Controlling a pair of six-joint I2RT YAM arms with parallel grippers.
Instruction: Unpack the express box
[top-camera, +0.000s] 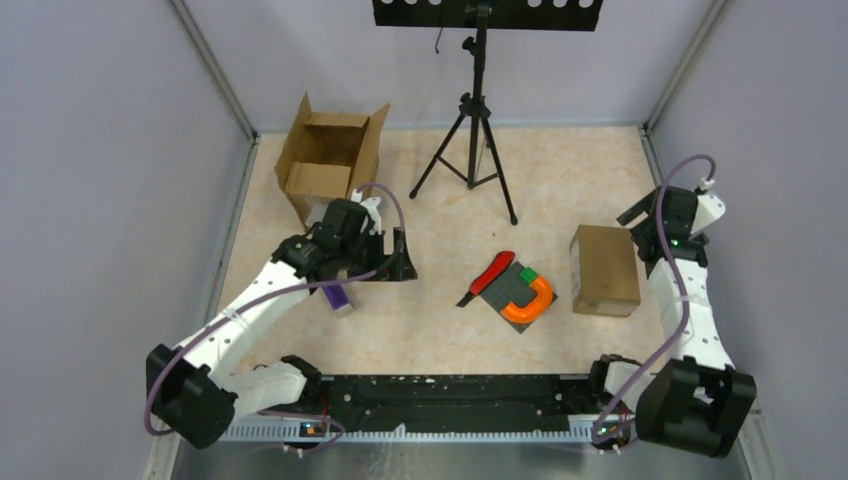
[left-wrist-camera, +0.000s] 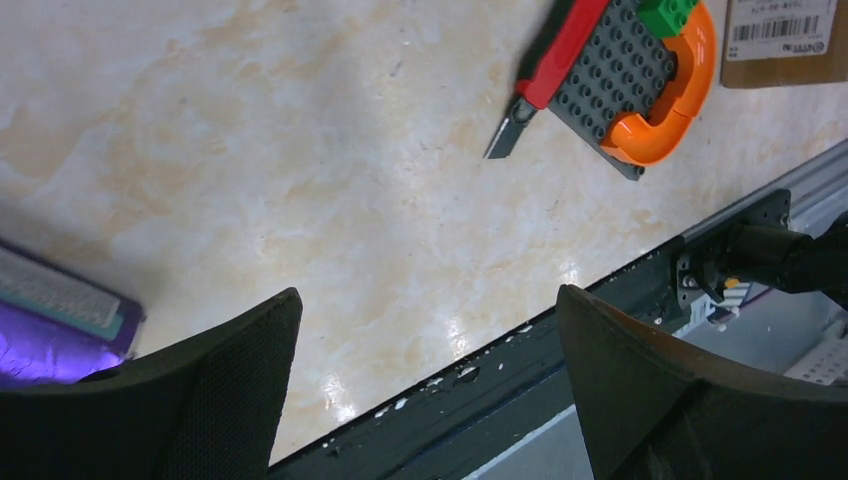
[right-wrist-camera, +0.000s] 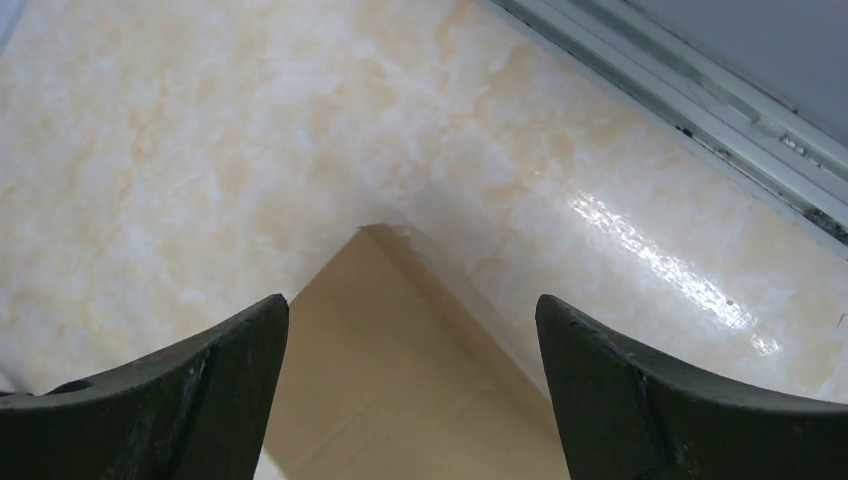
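Observation:
An opened cardboard box (top-camera: 318, 180) stands at the back left, its flaps spread. On the right lies a second brown box (top-camera: 608, 265), its top flat and closed. A red utility knife (top-camera: 490, 274) with its blade showing rests against a grey studded plate (left-wrist-camera: 607, 85). My left gripper (top-camera: 400, 263) is open and empty, above the table left of the knife. Just behind and to the right of the brown box, my right gripper (top-camera: 632, 222) hangs open. In the right wrist view a corner of that box (right-wrist-camera: 400, 370) shows below and between the fingers.
An orange curved piece (top-camera: 530, 302) and a green brick (top-camera: 528, 275) sit on the plate. A purple box (top-camera: 337, 296) lies beneath the left arm. Behind, a black tripod stand (top-camera: 475, 130) rises. Bare table lies between the tripod and the knife.

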